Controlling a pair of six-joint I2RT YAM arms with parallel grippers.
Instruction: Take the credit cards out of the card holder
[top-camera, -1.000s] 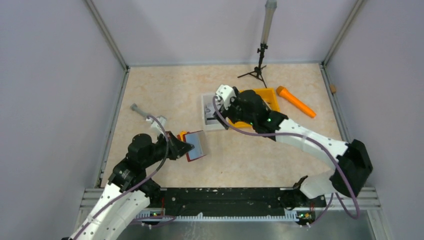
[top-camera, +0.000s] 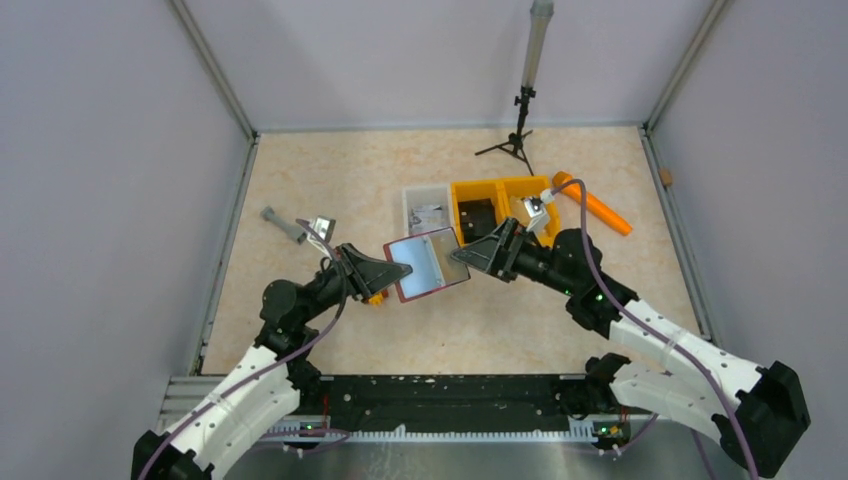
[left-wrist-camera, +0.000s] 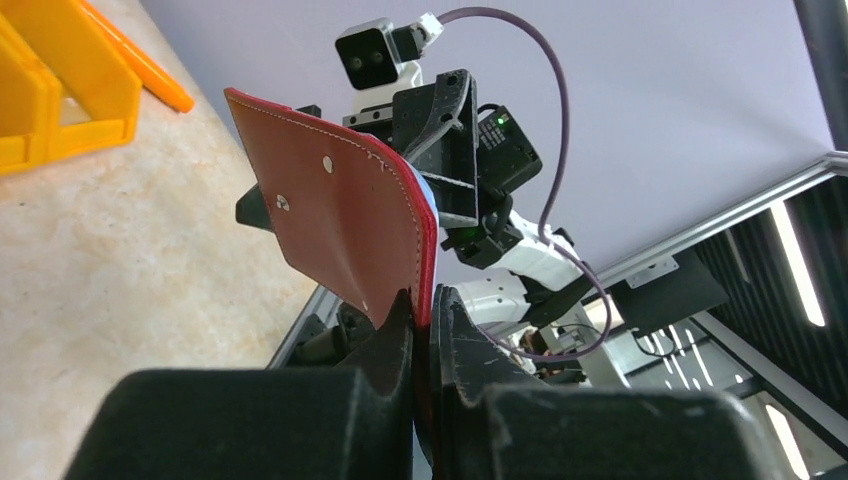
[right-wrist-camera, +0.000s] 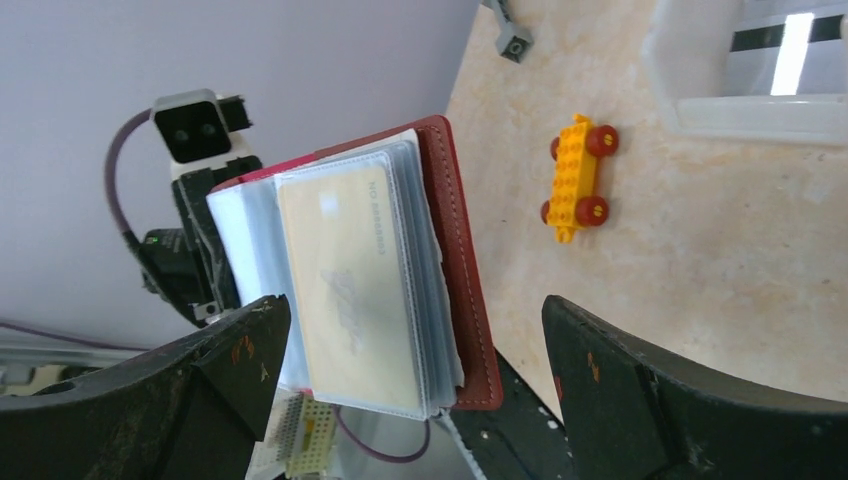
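A red-brown card holder (top-camera: 425, 262) is up between both arms, its stack of cards (right-wrist-camera: 345, 285) facing my right gripper in the right wrist view. My left gripper (top-camera: 400, 270) is shut on the holder's edge. My right gripper (top-camera: 460, 255) stands open at the holder's other end, its fingers either side of the card stack in that wrist view; contact cannot be told.
A white bin (top-camera: 427, 208) and a yellow bin (top-camera: 490, 188) stand behind. An orange microphone (top-camera: 600, 210) lies right, a grey tool (top-camera: 283, 225) left, and a yellow toy car (right-wrist-camera: 575, 175) on the table.
My left gripper has moved right and toward the back with the holder. My right arm has swung right, away from the white bin, and its gripper is now at the holder's right end.
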